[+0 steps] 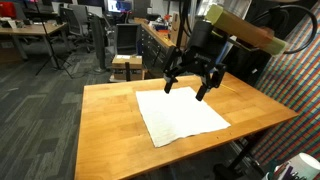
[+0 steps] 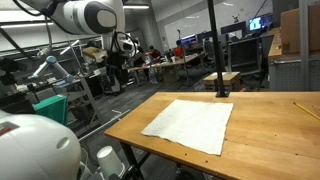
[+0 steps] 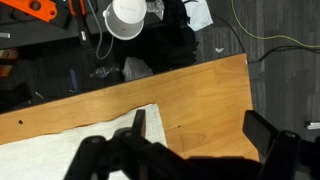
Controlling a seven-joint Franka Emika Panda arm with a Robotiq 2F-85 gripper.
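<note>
A white cloth lies spread flat on the wooden table, and the same cloth shows near the table's front in exterior view 2. My gripper hangs above the table with its fingers wide apart and nothing between them. In the wrist view the open gripper points down over bare wood close to a table corner. Part of the cloth appears there at the lower left, partly hidden behind the left finger.
A yellow pencil-like stick rests on a wooden surface at the right. Beyond the table edge, a white round object and cables sit below. Bare wood surrounds the cloth.
</note>
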